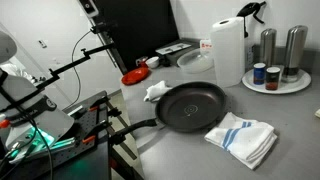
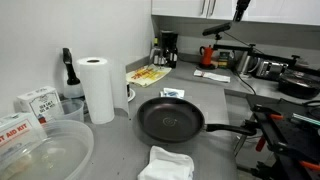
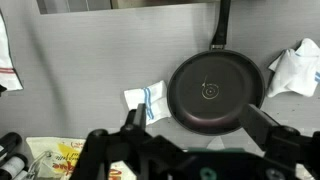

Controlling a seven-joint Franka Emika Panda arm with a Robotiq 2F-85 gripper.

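A black frying pan (image 1: pixel 192 107) lies flat on the grey table, and its handle reaches the table's edge. Seen in the second exterior view, the pan (image 2: pixel 170 121) is empty. On one side of it rests a white towel with blue stripes (image 1: pixel 240 137); a smaller white cloth (image 1: pixel 157 91) lies on the other side. From above, the wrist view shows the pan (image 3: pixel 215 92) between the small striped cloth (image 3: pixel 150 101) and the crumpled towel (image 3: pixel 295 68). My gripper is open high over the table, its fingers wide apart with nothing between them.
A paper towel roll (image 2: pixel 97 90) stands behind the pan. Near it are a clear plastic bowl (image 2: pixel 45 150), white boxes (image 2: pixel 18 135) and a yellow patterned cloth (image 2: pixel 148 75). Tall metal grinders (image 1: pixel 294 48) stand on a white plate (image 1: pixel 262 87). Bare table surrounds much of the pan.
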